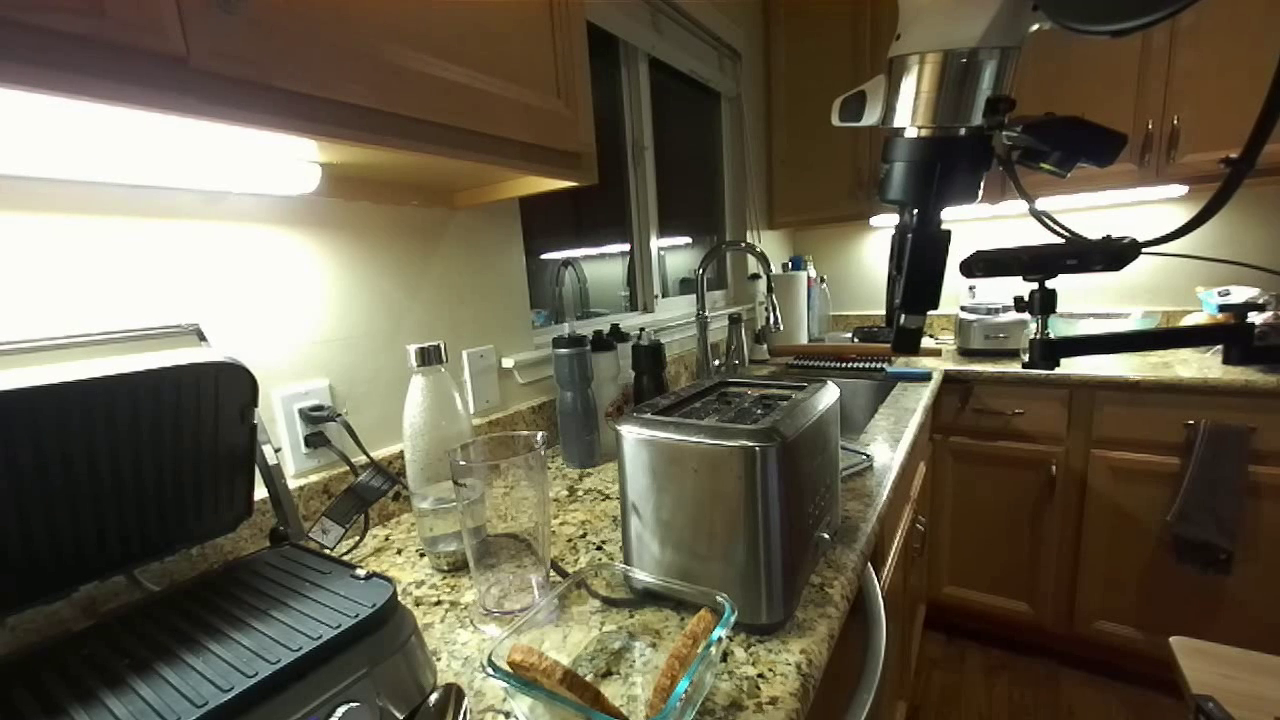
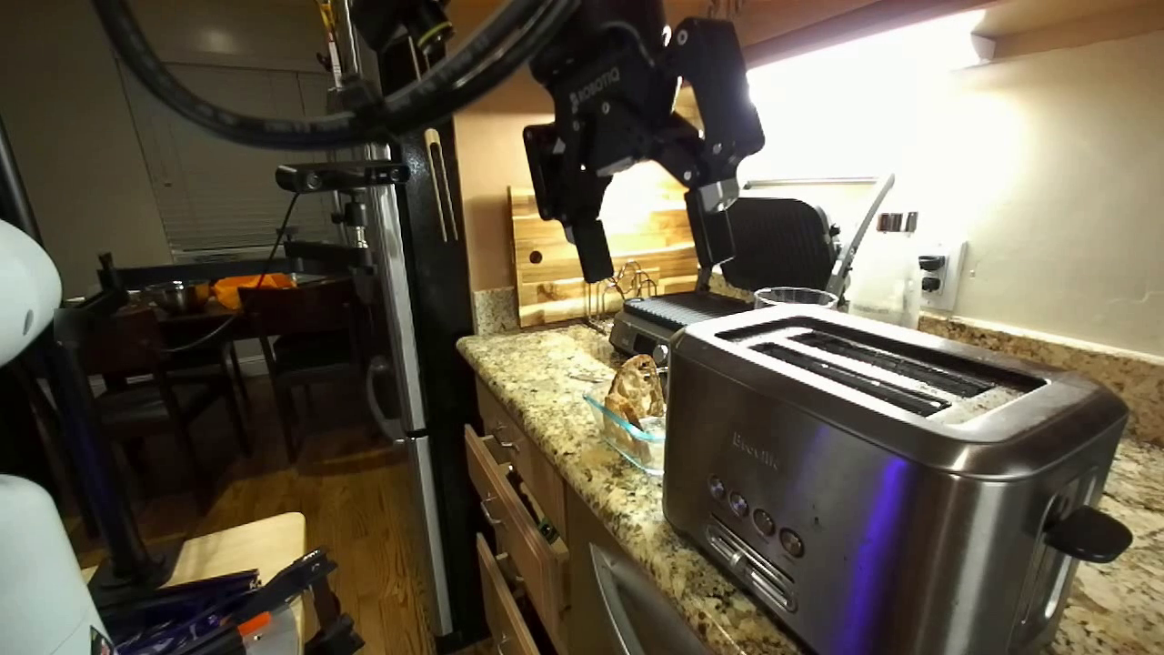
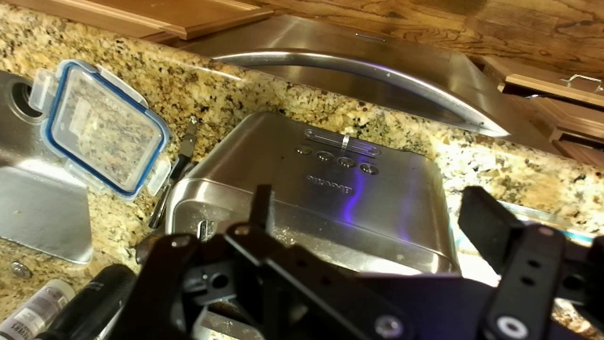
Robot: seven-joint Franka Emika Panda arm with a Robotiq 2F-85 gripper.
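High above the counter, my gripper [image 2: 651, 242] stands open, its two fingers well apart with nothing between them. A steel toaster [image 1: 726, 492] sits on the granite counter below it; in the wrist view the toaster [image 3: 317, 187] lies beneath the fingers, its top partly hidden by them. The toaster's slots [image 2: 873, 371] look empty. Close by the toaster is a glass dish [image 1: 600, 636] with two bread slices, one leaning on the right wall [image 1: 684, 658] and another at the left [image 1: 558, 676].
An open grill press [image 1: 204, 612], a clear pitcher [image 1: 504, 528] and a glass bottle [image 1: 434, 444] stand near the wall. A blue-rimmed lid [image 3: 104, 130] and a knife [image 3: 176, 170] lie between toaster and sink. Dark bottles [image 1: 576, 402] stand behind the toaster.
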